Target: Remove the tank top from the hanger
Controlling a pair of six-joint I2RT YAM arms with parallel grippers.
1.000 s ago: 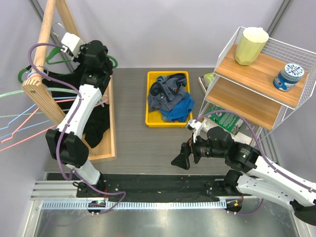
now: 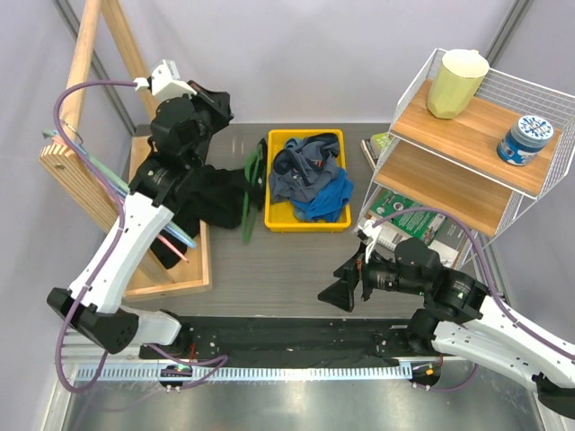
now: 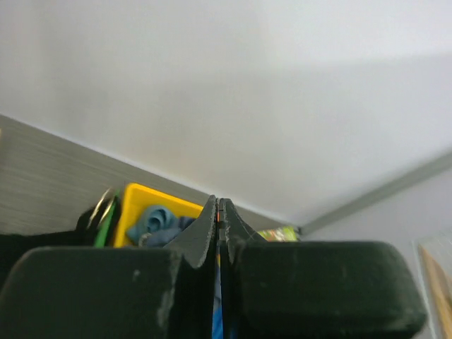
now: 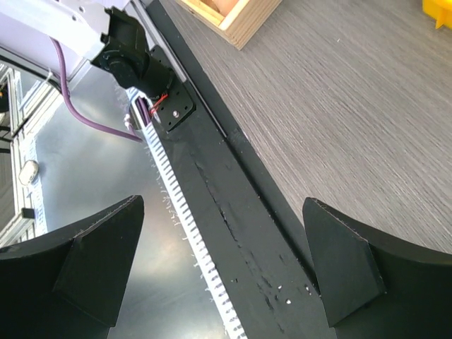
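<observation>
The black tank top [image 2: 222, 199] hangs low or lies beside the wooden rack, reaching toward the yellow bin; which of the two, I cannot tell. The green hanger [image 2: 247, 211] is still against the cloth, turned nearly edge-on. My left gripper [image 2: 225, 108] is above and beyond them, shut, with nothing showing between its fingers. In the left wrist view, the hanger [image 3: 104, 224] and black cloth [image 3: 35, 244] appear low at the left, apart from the fingertips. Over the near right floor, my right gripper [image 2: 345, 292] is open and empty.
A yellow bin [image 2: 310, 227] of grey and blue clothes stands mid-floor. The wooden rack [image 2: 81, 54] with coloured hangers is at left. At right, a wire shelf [image 2: 485, 135] carries a yellow cup [image 2: 455, 85] and blue jar [image 2: 526, 142]. The floor before the bin is clear.
My left arm has swung right and away from the rack. The green hanger and black top, earlier spread at the gripper, now sit lower, toward the bin. The rack's coloured hangers have shifted.
</observation>
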